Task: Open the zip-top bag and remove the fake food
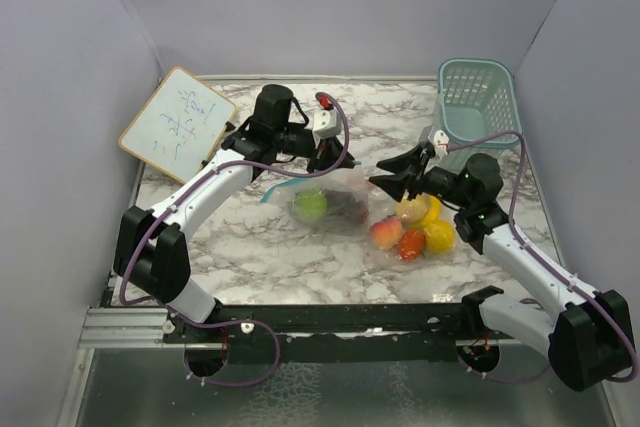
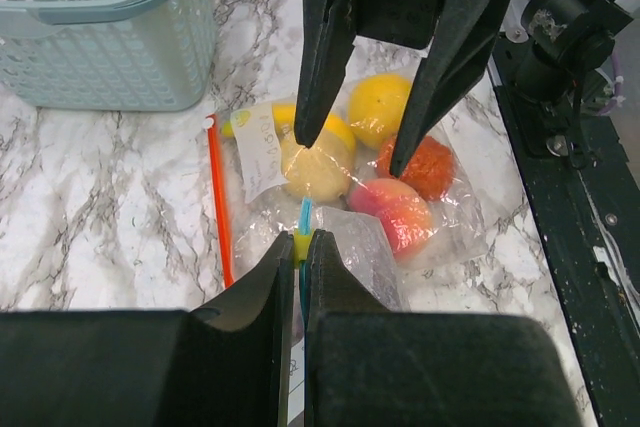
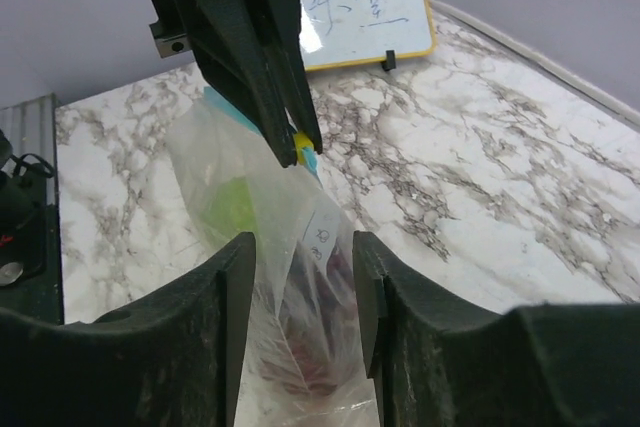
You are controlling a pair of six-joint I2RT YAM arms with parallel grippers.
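My left gripper (image 1: 335, 162) is shut on the zip top bag at its blue strip; a yellow tab shows between the fingertips in the left wrist view. The translucent bag holds a green item (image 1: 310, 205) and darker reddish contents. My right gripper (image 1: 385, 172) is open, just to the right of the held bag, with its fingers spread near the bag's top. Beside it a second clear bag holds a peach (image 2: 395, 217), a red item (image 2: 422, 167), a yellow one (image 2: 378, 107) and more food.
A mint basket (image 1: 475, 97) stands at the back right. A whiteboard (image 1: 178, 122) leans at the left. Bare marble table (image 1: 230, 257) shows at the front left and middle back.
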